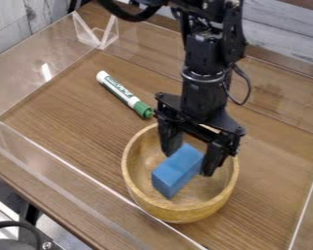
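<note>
My black gripper [186, 142] hangs over a yellow bowl [186, 209], its open fingers reaching down at the bowl's back part. A blue block [175, 174] lies tilted in the bowl, just below and in front of the fingers, its upper end close to them. Whether they touch it I cannot tell.
A green marker with a white barrel [120, 90] lies on the wooden table [55, 137] at the back left. A clear plastic wall runs along the left edge. The table is bare to the left and right of the bowl.
</note>
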